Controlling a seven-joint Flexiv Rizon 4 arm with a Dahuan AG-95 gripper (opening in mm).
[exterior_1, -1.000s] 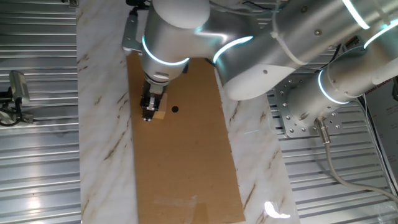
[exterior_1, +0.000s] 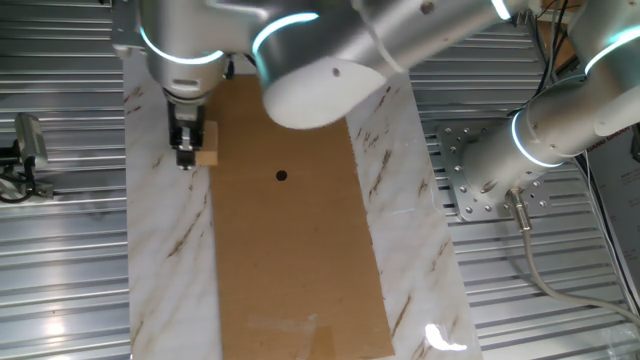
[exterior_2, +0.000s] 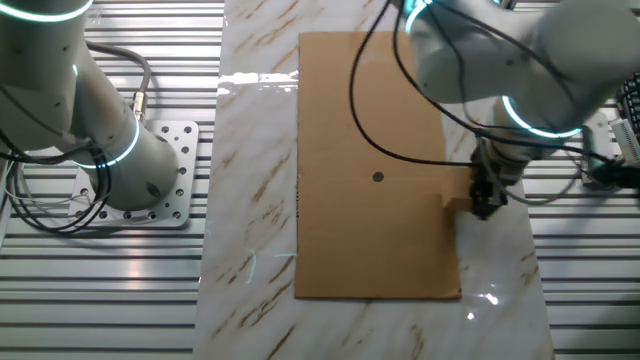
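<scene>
A small tan block (exterior_1: 208, 146) sits at my gripper (exterior_1: 186, 160), which appears shut on it; the contact between fingers and block is partly hidden. In exterior view 1 both are over the far left edge of the brown cardboard sheet (exterior_1: 285, 240), the block at the border and the gripper just outside it, over the marble-patterned surface. From the other side, the block (exterior_2: 457, 188) shows near the sheet's right edge, with the dark gripper (exterior_2: 487, 205) beyond it. How high the block hangs I cannot tell. A black dot (exterior_1: 281, 176) marks the sheet.
The marble-patterned table (exterior_1: 170, 270) is clear on both sides of the cardboard. Slatted metal (exterior_1: 60, 270) flanks it. A metal device (exterior_1: 28, 150) stands at the far left. Loose black cables (exterior_2: 355, 105) hang from the arm across exterior view 2.
My gripper has travelled left and slightly up in exterior view 1, away from the black dot, and the tan block has moved along with it. The cardboard has stayed in place.
</scene>
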